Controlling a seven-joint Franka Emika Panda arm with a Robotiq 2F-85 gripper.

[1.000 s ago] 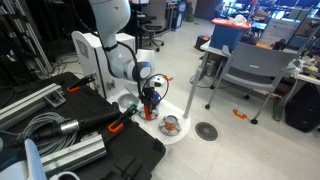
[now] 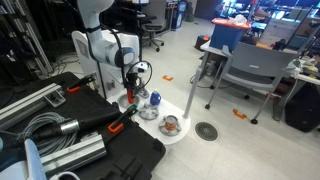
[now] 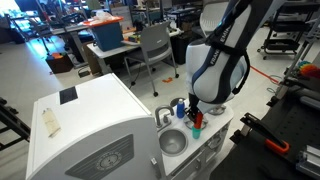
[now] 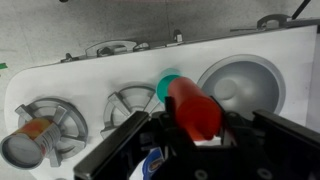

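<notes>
Held upright between the black fingers is a red object with an orange-red top (image 4: 203,118); my gripper (image 3: 196,113) is shut on it. In exterior view 1 the red object (image 2: 131,96) shows at the left part of the white toy kitchen. A teal cup (image 4: 166,84) peeks out beside it in the wrist view, between a burner and the grey sink bowl (image 4: 245,86). Whether the red object touches the cup is hidden. An orange-labelled can (image 4: 30,142) stands on the far burner.
Partly covered by the gripper, a blue item (image 4: 152,163) sits at the counter's edge; it also shows in exterior view 1. The near burner (image 4: 128,106) is bare. A dark table with tools (image 2: 120,150) borders the toy kitchen.
In exterior view 1, my gripper and the red object have moved left, from near the burners toward the sink end. The can has stayed put.
</notes>
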